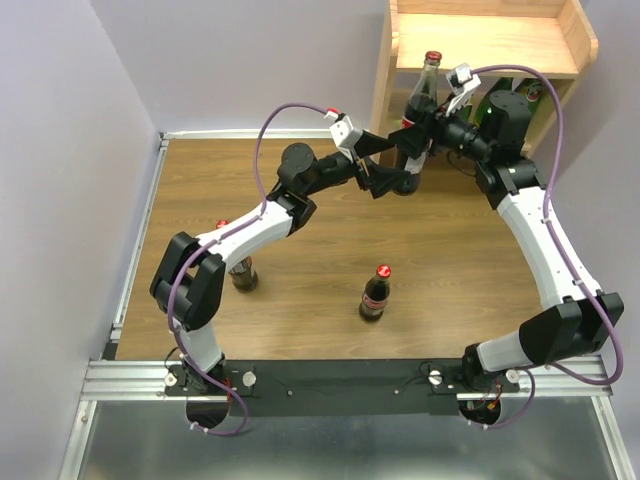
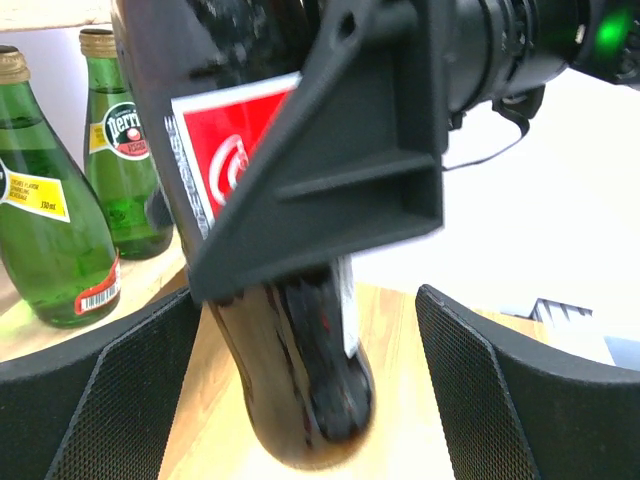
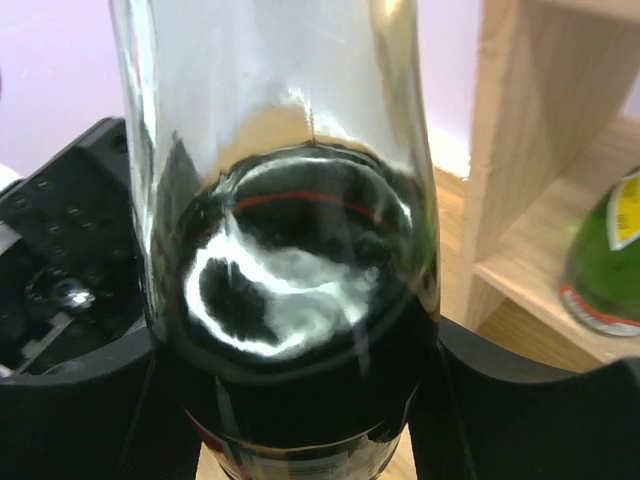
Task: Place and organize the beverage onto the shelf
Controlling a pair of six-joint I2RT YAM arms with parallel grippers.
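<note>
My right gripper (image 1: 425,130) is shut on a tall dark cola bottle (image 1: 423,85), held upright in front of the wooden shelf (image 1: 480,40); the bottle fills the middle of the right wrist view (image 3: 285,260). My left gripper (image 1: 385,165) stands open just left of the bottle's lower part. In the left wrist view, the bottle (image 2: 290,370) hangs beyond the open fingers. Green bottles stand on the shelf, seen also at the right of the right wrist view.
A small cola bottle (image 1: 374,298) stands at the front middle of the table. Another bottle (image 1: 243,275) stands at the left, partly behind my left arm. The table's back left (image 1: 200,180) is clear.
</note>
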